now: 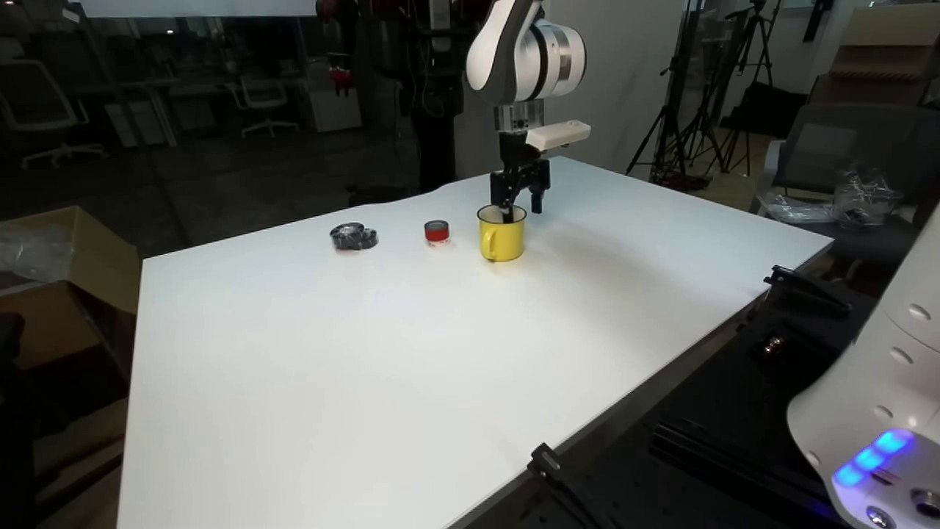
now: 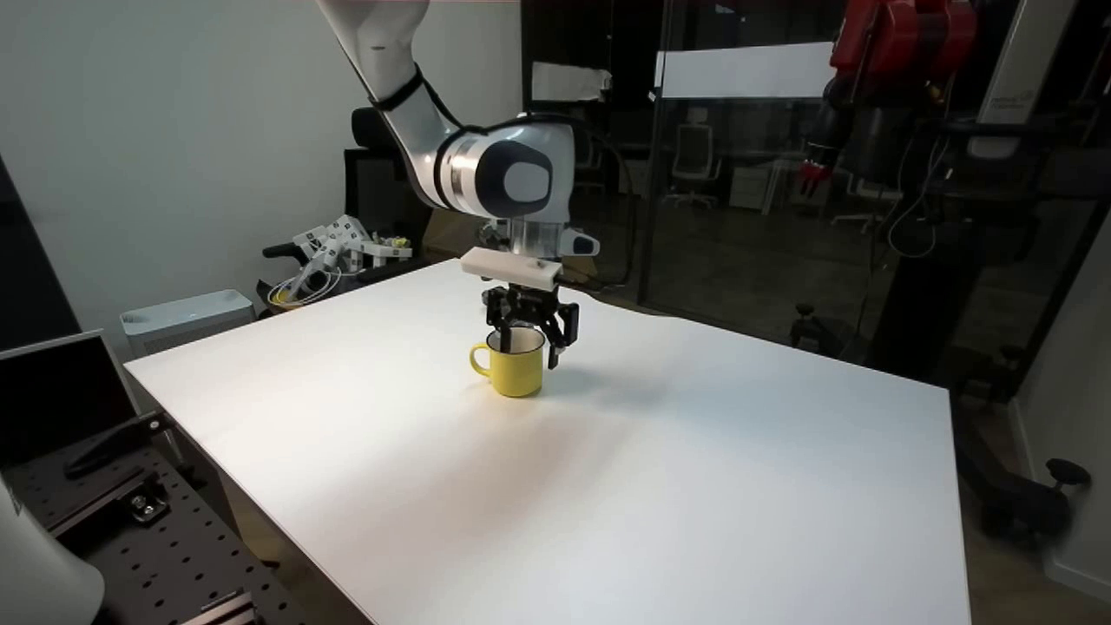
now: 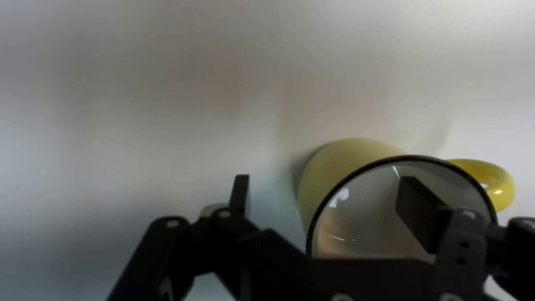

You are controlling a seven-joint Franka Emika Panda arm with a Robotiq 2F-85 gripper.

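Note:
A yellow mug (image 1: 503, 239) with a dark rim stands upright on the white table, its handle (image 2: 479, 359) pointing left in the second exterior view. My gripper (image 2: 529, 354) is open over the mug's far side. One of its fingers (image 3: 424, 213) reaches into the mug's mouth, while the other finger (image 3: 240, 195) is outside, clear of the wall. The wall of the mug thus lies between the two fingers, with a gap visible on the outer side. Whether the inner finger touches the mug cannot be told.
Left of the mug in the first exterior view lie a red and dark roll (image 1: 436, 232) and a dark plastic-wrapped bundle (image 1: 353, 236). The front of the white table (image 1: 352, 379) is bare. Black clamps (image 1: 546, 463) sit at its near edge.

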